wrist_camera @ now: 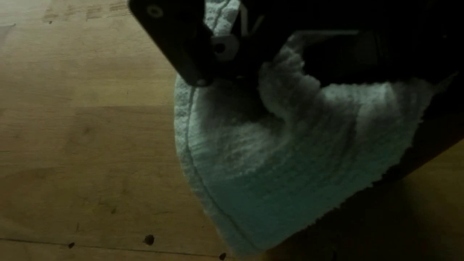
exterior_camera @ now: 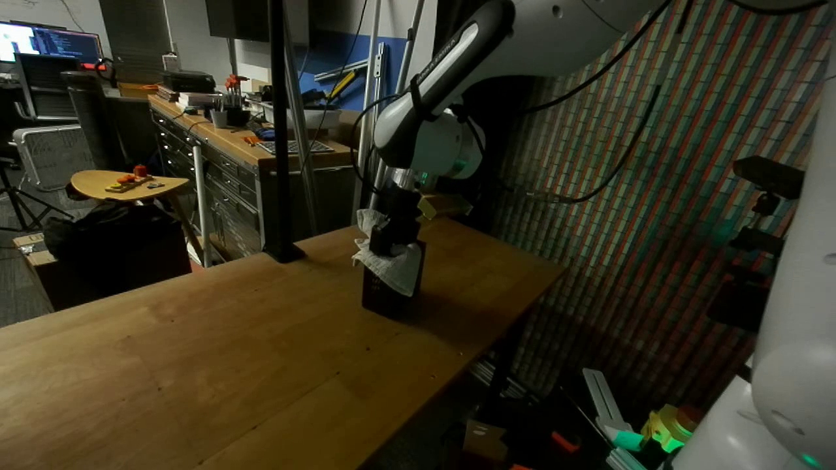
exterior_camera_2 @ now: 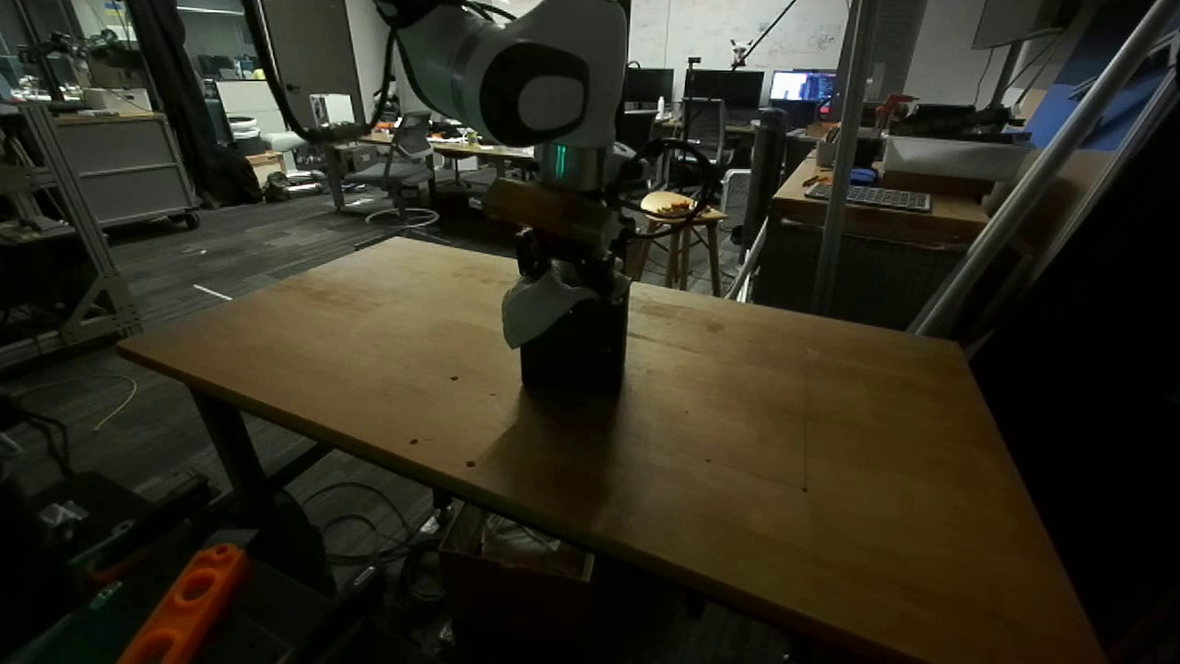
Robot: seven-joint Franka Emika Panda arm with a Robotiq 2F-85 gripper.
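A white cloth (exterior_camera: pixel 398 270) is bunched around my gripper (exterior_camera: pixel 394 239) and hangs over the side of a black box (exterior_camera: pixel 381 296) standing on the table. From the other side, the cloth (exterior_camera_2: pixel 538 311) drapes over the upper left of the box (exterior_camera_2: pixel 572 349). The wrist view shows the cloth (wrist_camera: pixel 278 191) hanging in a wide flap, its folds running up to the dark fingers (wrist_camera: pixel 187 48). My gripper is shut, down at the top of the box. Shadow and folds hide the fingertips, so whether cloth is pinched there is unclear.
The wooden table (exterior_camera: pixel 235 360) is otherwise bare, with broad free room around the box. A black upright post (exterior_camera: pixel 278 156) stands at the table's far edge. A patterned curtain (exterior_camera: pixel 611 235) hangs beyond its right end.
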